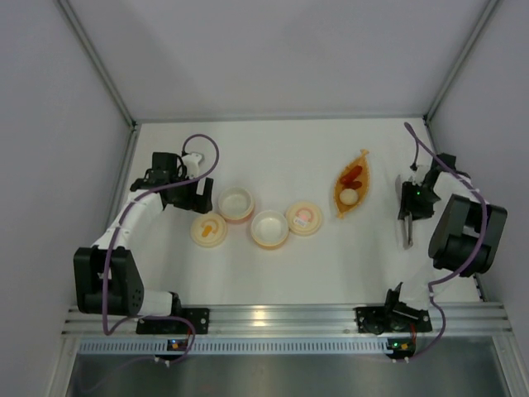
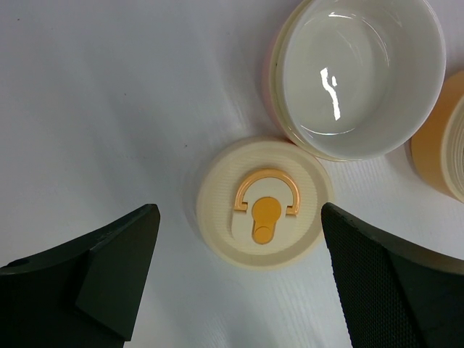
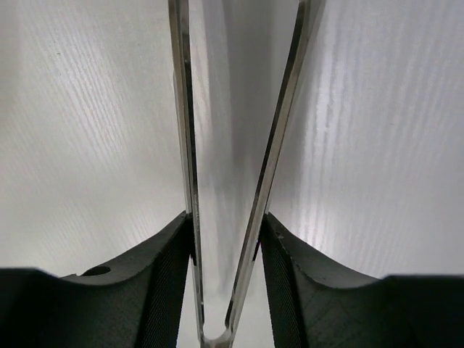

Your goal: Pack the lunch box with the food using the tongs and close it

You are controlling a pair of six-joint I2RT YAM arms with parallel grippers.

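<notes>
Silver tongs [image 3: 270,161] stand between the black fingers of my right gripper, with a fingertip against each arm and the tong arms spread in a narrow V. In the top view my right gripper is at the far right of the table. My left gripper is open above a cream lid [image 2: 217,210] with an orange handle, nothing held. Behind that lid sits a white bowl [image 1: 236,202] with a pinkish outside. An orange-sided bowl [image 1: 269,228] is to its right, followed by a second lid [image 1: 304,218] with a pink mark.
An orange leaf-shaped tray [image 1: 340,203] holds two reddish-brown sausages [image 1: 353,176] and a round pale piece [image 1: 349,197], left of the right gripper. The table's back middle and front middle are clear.
</notes>
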